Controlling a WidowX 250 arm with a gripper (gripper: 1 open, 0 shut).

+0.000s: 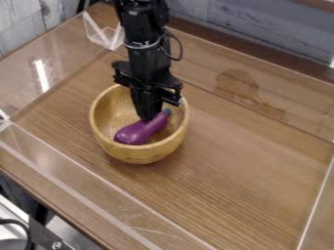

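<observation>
A yellow bowl (107, 142) sits on the wooden table, left of centre. Inside it lies a purple eggplant (140, 130), tilted toward the back right. Just above it, over the bowl's rear part, hangs the black gripper (156, 101) of the arm coming from the top. Its tips are small and dark, and I cannot see anything held between them; whether they are closed is hard to make out.
The wooden table (248, 166) is clear to the right and in front of the bowl. Clear plastic (104, 29) stands at the back left. A cable lies at the lower left edge.
</observation>
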